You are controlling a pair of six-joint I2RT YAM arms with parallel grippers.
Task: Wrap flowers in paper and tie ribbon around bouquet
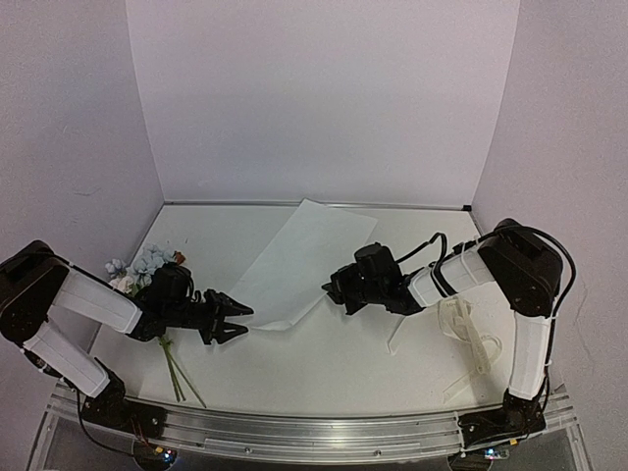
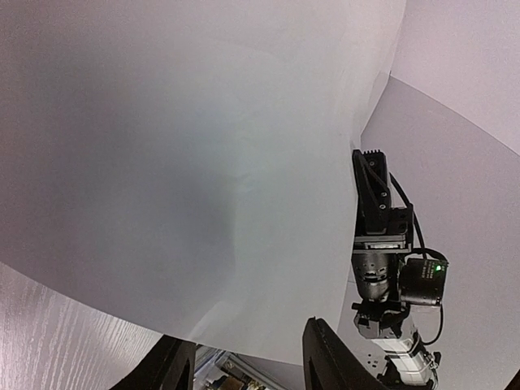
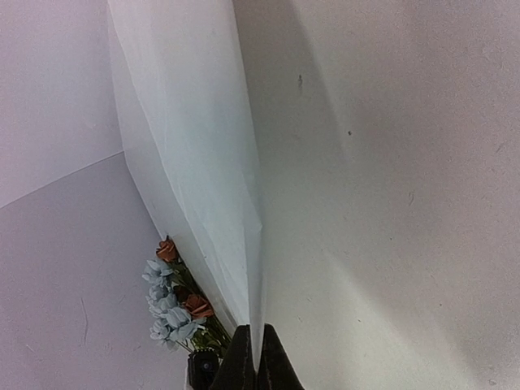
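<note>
A white sheet of wrapping paper lies at an angle across the middle of the table. My right gripper is shut on its near right edge, which runs up from between the fingers and looks lifted. At the sheet's near left corner is my left gripper, its fingers spread wide; the paper shows behind the gap between them, apparently not pinched. The bouquet, with pale blue and rust-brown flowers, rests at the table's left, partly covered by the left arm. Its green stems point toward the front edge.
Cream ribbon lies loosely curled at the right of the table, near the right arm. A thin pale strip rests beside the right gripper. The front middle of the table is bare. Walls stand at the back and both sides.
</note>
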